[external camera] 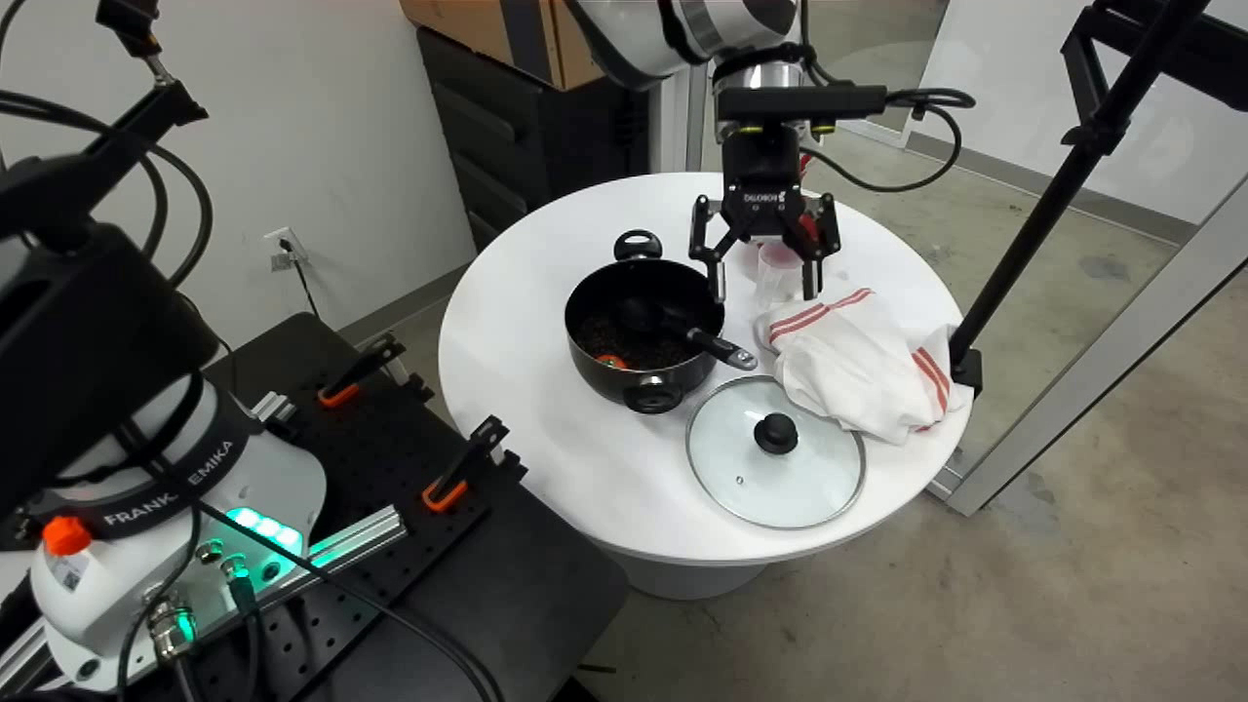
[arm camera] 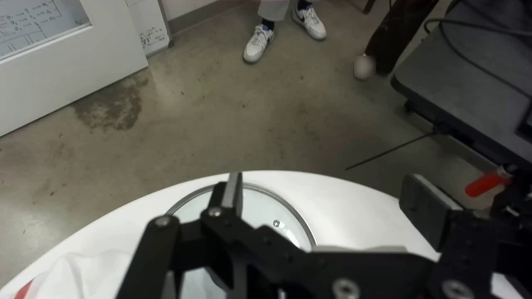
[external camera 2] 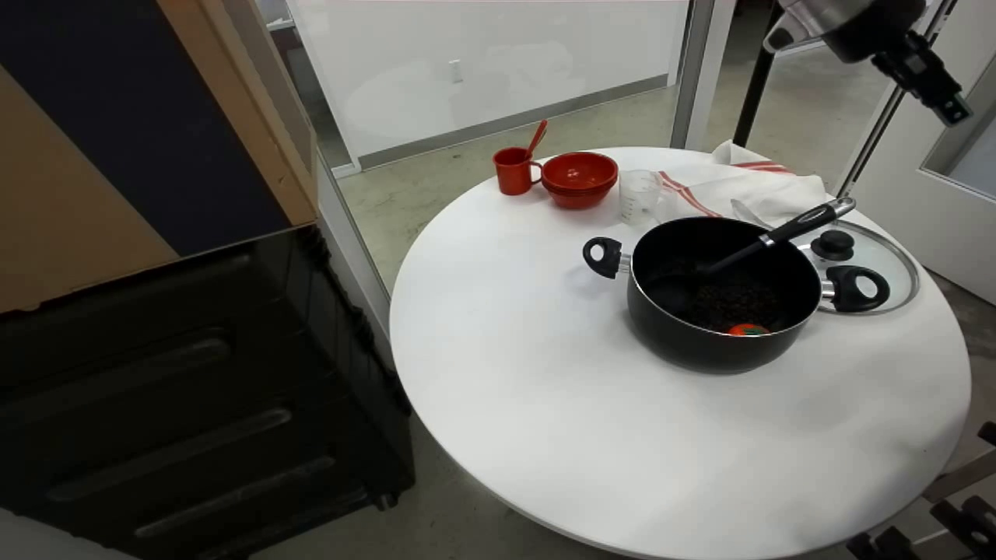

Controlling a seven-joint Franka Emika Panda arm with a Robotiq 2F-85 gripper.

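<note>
My gripper [external camera: 765, 291] is open and empty, held in the air above the table, its fingers [arm camera: 431, 211] spread wide in the wrist view. A black pot [external camera 2: 719, 350] stands uncovered on the white table, with dark contents and a red-orange piece [external camera 2: 747, 330] inside. A black ladle [external camera 2: 810, 222] leans in it, handle over the rim. Flat on the table beside the pot lies the glass lid [external camera: 749, 480] with its black knob [external camera: 775, 434]. A white towel with red stripes [external camera: 860, 374] is crumpled next to the lid.
Red bowls [external camera 2: 579, 176], a red mug [external camera 2: 513, 172] with a red utensil, and a clear cup [external camera 2: 640, 196] stand at one side of the table [external camera 2: 504, 373]. Much of the tabletop is bare. A black pole [external camera: 1053, 193] rises beside the towel.
</note>
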